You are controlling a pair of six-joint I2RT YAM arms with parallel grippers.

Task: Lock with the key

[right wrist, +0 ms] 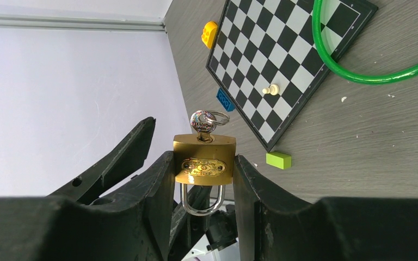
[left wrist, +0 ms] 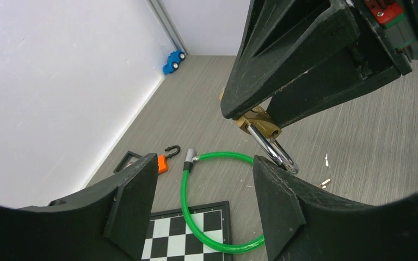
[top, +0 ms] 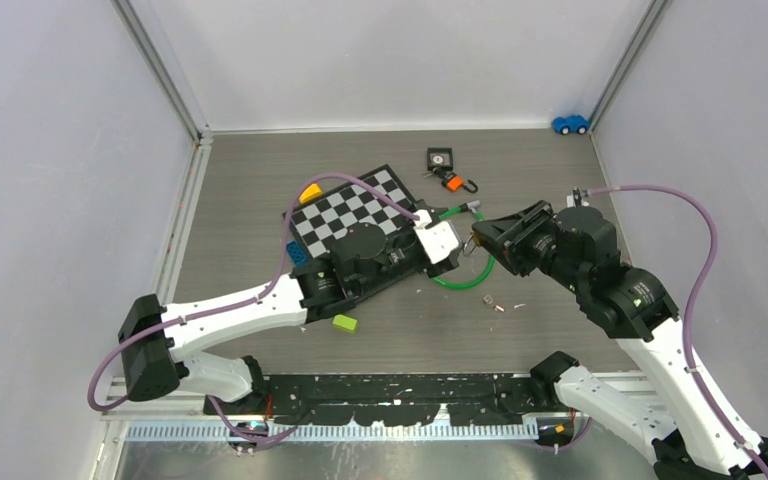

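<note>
A brass padlock [right wrist: 203,160] with a steel shackle [left wrist: 266,147] is gripped by my right gripper, its fingers on either side of the body. A key with a ring [right wrist: 202,120] sits in the keyhole, standing out from the body toward the top of the right wrist view. My left gripper is open, nothing between its fingertips, facing the padlock from a short distance. In the top view both grippers meet above the green hose near the middle of the workspace.
Below are a checkerboard [top: 350,210], a green hose [top: 460,283], a yellow-green block [top: 345,323], a black-and-orange item [top: 455,183] and small loose bits [top: 493,306]. A blue toy car [top: 570,124] sits in the back right corner. Walls close both sides.
</note>
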